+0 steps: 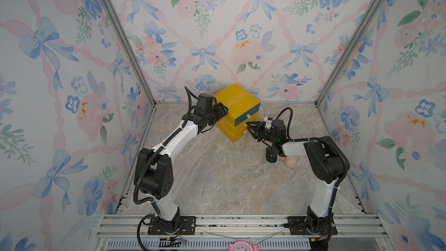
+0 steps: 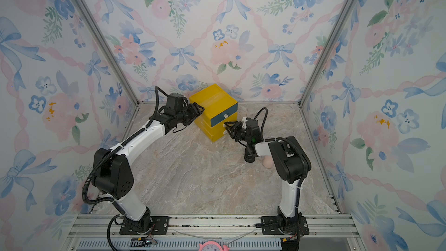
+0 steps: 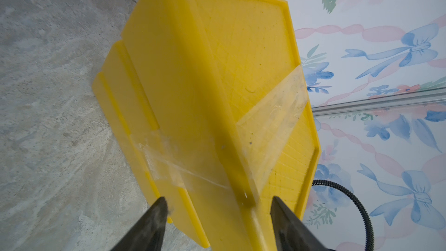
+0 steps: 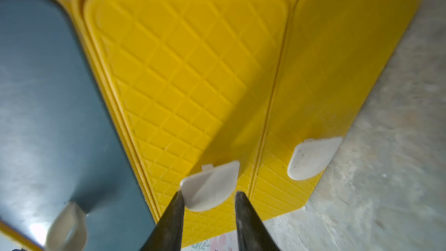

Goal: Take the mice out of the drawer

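Note:
A yellow drawer unit (image 1: 234, 100) has a dark blue top front (image 2: 223, 111) and yellow fronts below, each with a white handle. My left gripper is open at the unit's upper left edge. My right gripper is at the middle drawer's handle (image 4: 213, 183), shut on it as far as shows. A black mouse (image 1: 271, 157) and a pink mouse (image 1: 291, 160) lie on the floor under the right arm. The drawers' insides are hidden; all fronts look closed.
The marbled floor (image 1: 195, 172) is clear in front and left of the unit. Patterned walls surround the workspace, with the back wall close behind the unit.

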